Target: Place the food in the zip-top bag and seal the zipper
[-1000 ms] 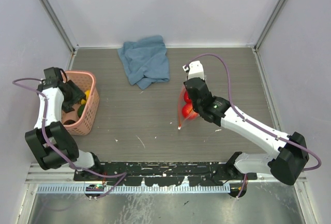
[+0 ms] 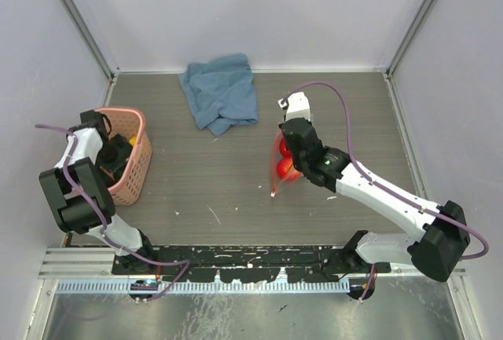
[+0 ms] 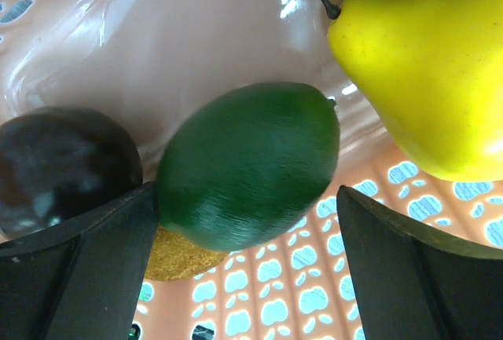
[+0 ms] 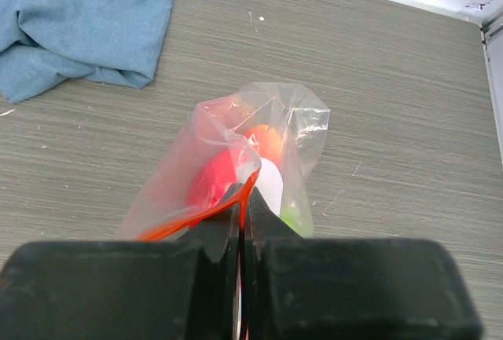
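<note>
My left gripper is open down inside the pink basket [image 2: 137,183], its fingers either side of a dark green avocado-like fruit [image 3: 247,159]. A dark round fruit [image 3: 59,167], a brown one [image 3: 181,261] and a yellow pear [image 3: 416,73] lie around it. My right gripper is shut on the rim of the clear zip bag [image 4: 165,199], which has an orange zipper edge and holds red, white and green items; in the top view two red pieces [image 2: 286,169] show.
A blue cloth [image 2: 220,93] lies at the back middle. The table between basket and bag is clear. Walls close in the back and both sides.
My left gripper has shifted slightly toward the front and lower in the basket, over the green fruit. The right arm and bag are unchanged.
</note>
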